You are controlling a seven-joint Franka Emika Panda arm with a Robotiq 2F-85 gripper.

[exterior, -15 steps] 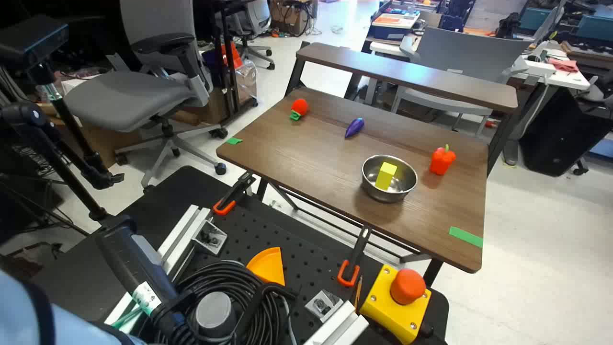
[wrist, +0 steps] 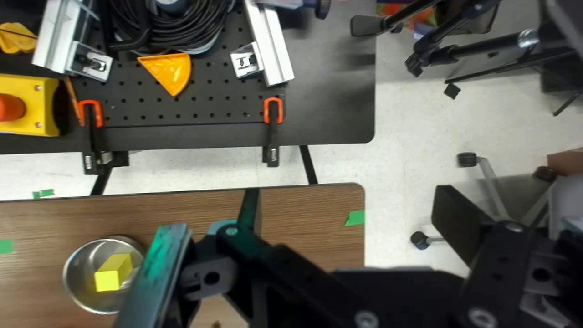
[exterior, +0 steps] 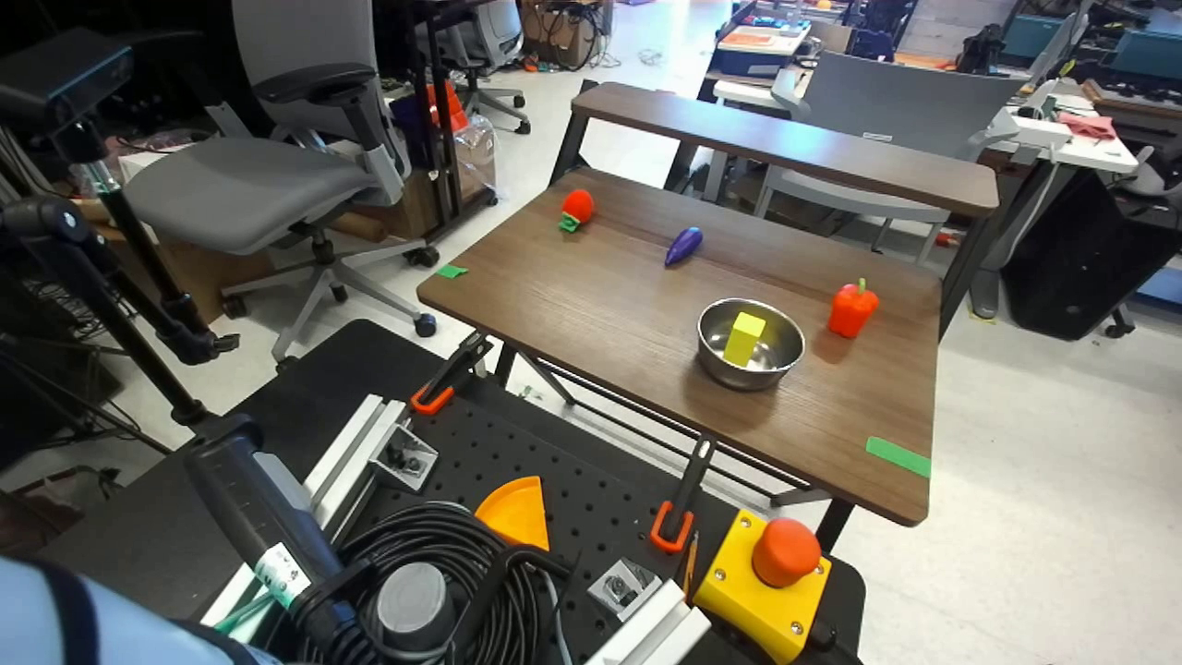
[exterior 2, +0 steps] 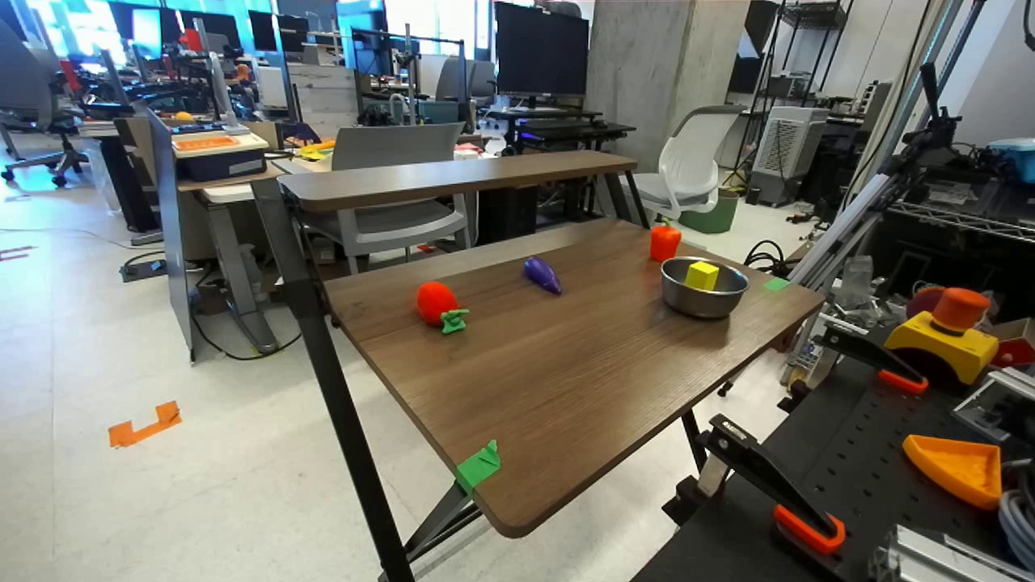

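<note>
A yellow block (exterior: 743,338) rests inside a round metal bowl (exterior: 786,370) on the brown table. To the bowl's right in exterior view 1 stands an orange-red toy pepper (exterior: 852,309). Farther back lie a purple toy eggplant (exterior: 683,245) and a red toy tomato with green leaves (exterior: 577,207). In the wrist view my gripper is open, its fingers wide apart and nothing held between them. The block (wrist: 114,271) and bowl (wrist: 76,263) appear left of it, the bowl partly hidden by one finger. Neither exterior view shows the gripper.
A raised shelf (exterior: 776,144) runs along the table's far side. Two clamps, an orange wedge (exterior: 516,511), coiled cables and a yellow box with a red button (exterior: 765,584) occupy the black pegboard bench. The table's left middle is clear.
The pale blue shape at the bottom left corner of exterior view 1 sits slightly lower. The objects on the table have stayed put.
</note>
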